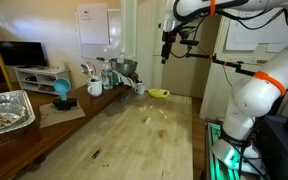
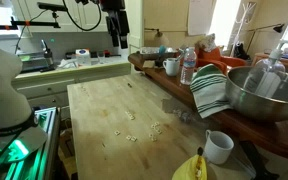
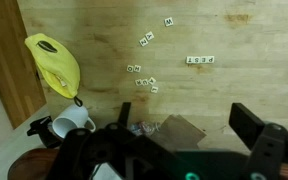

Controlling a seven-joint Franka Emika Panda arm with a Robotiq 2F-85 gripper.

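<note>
Small white letter tiles lie on the light wooden table [image 3: 234, 95]. Several sit in a row [image 3: 200, 60], while loose tiles [image 3: 145, 82] are scattered near the middle of the wrist view. In exterior view 2 tiles [image 2: 131, 137] show as pale specks. My gripper is open, its two fingers wide apart with nothing between them. It hangs high over the table, clear of everything, as the gripper [image 1: 167, 50] in exterior view 1 shows. A yellow object [image 3: 54, 65] rests near the table's edge, with a white mug [image 3: 69, 120] close by.
Along one side runs a dark wooden shelf [image 2: 156, 79] with a steel bowl [image 2: 274, 103], a green-striped cloth [image 2: 210, 92], a water bottle [image 2: 188, 66] and another mug [image 2: 171, 66]. A foil tray [image 1: 6, 115] is at far left. Much of the tabletop is bare.
</note>
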